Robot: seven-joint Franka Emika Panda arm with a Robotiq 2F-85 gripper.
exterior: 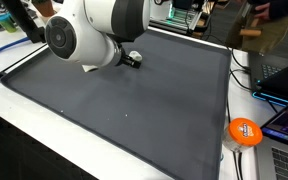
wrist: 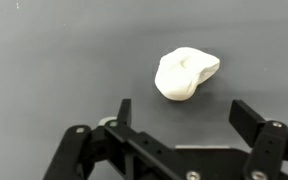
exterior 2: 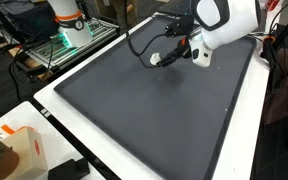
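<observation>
A small, lumpy white object (wrist: pixel 187 72) rests on the dark grey board, just ahead of my gripper in the wrist view. The two black fingers stand wide apart, so the gripper is open, and nothing shows between them. The same white piece (exterior: pixel 135 56) appears right beside the gripper in exterior view 1, and the white piece (exterior 2: pixel 155 58) sits close to the fingers in exterior view 2. Small pale parts of the gripper itself show near the fingers in the wrist view.
The dark board (exterior 2: pixel 149 110) is bare over its front and middle. On the white table beside it sits an orange-lidded container (exterior: pixel 243 132), with laptops (exterior: pixel 280 160) at the right edge. A white-and-orange device (exterior 2: pixel 24 150) stands near the board's corner.
</observation>
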